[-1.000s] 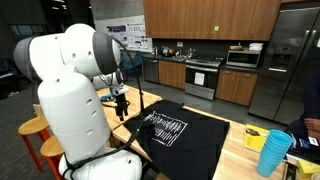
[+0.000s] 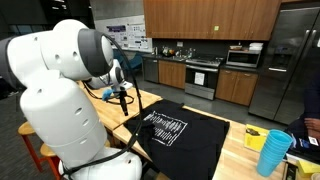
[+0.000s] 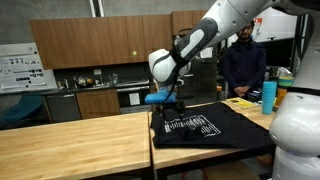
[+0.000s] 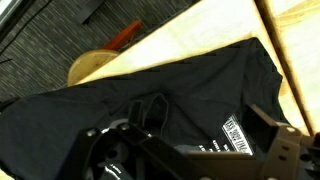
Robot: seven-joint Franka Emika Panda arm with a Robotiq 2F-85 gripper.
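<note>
A black cloth (image 2: 185, 132) with white print, seemingly a shirt, lies spread on the wooden table. Its near-left part is folded or bunched. My gripper (image 2: 124, 102) hangs above the table by the cloth's left side in exterior view 1; exterior view 2 also has the gripper (image 3: 174, 116) above the cloth (image 3: 210, 127). Seen from the wrist, the fingers of the gripper stand wide apart over the cloth (image 4: 180, 85), with nothing held. A raised fold and a strip of white lettering (image 4: 236, 136) show between the fingers.
Blue cups (image 2: 272, 152) and a yellow item (image 2: 256, 137) stand at the table's right end. Stools (image 2: 50, 158) are beside the table, one stool seat (image 4: 92, 66) near the cloth's edge. A person (image 3: 247, 62) stands behind. Bare table (image 3: 75, 138) stretches left in exterior view 2.
In exterior view 1 my gripper has barely moved, still by the cloth's left side. The cloth looks unmoved.
</note>
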